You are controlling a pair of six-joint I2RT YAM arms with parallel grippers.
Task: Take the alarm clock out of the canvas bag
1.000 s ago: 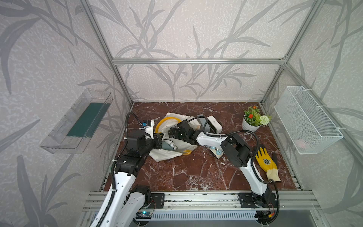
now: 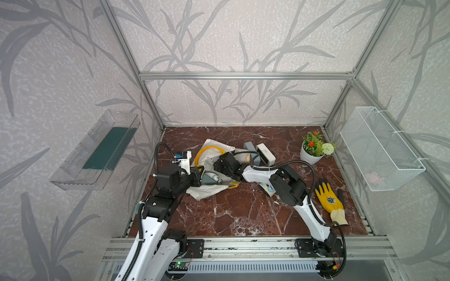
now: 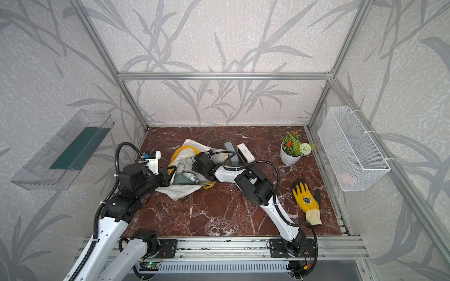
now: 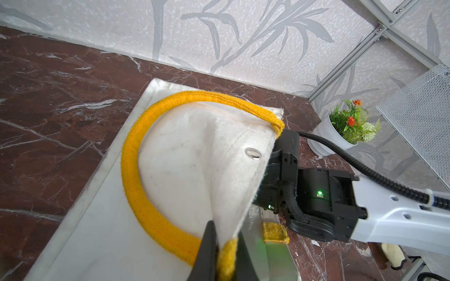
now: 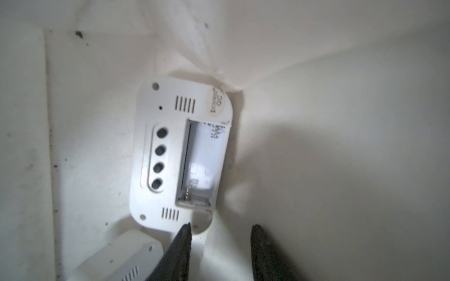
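The white canvas bag [image 4: 107,229] with yellow handles lies open at the left of the table. My left gripper is shut on its yellow handle [image 4: 228,250], beside a raised fold of canvas. My right gripper is inside the bag. In the right wrist view, a white device, seemingly the alarm clock's back [image 5: 171,206], lies ahead of its fingers [image 5: 180,250], showing several dark buttons and an uncovered battery bay. Its lower corner is close to one fingertip. Pale material shows between the separated fingers; whether they grip anything is unclear.
Another white vented object [image 5: 119,257] lies beside the clock. A grey-green item [image 2: 210,179] is in the bag's mouth. Boxes [image 2: 265,154], a flowerpot [image 2: 309,156] and a yellow glove [image 2: 331,201] stand or lie to the right. The front middle of the table is clear.
The right gripper shifted at the bag, and the bag's canvas and handle shifted with it. The left arm has barely moved.
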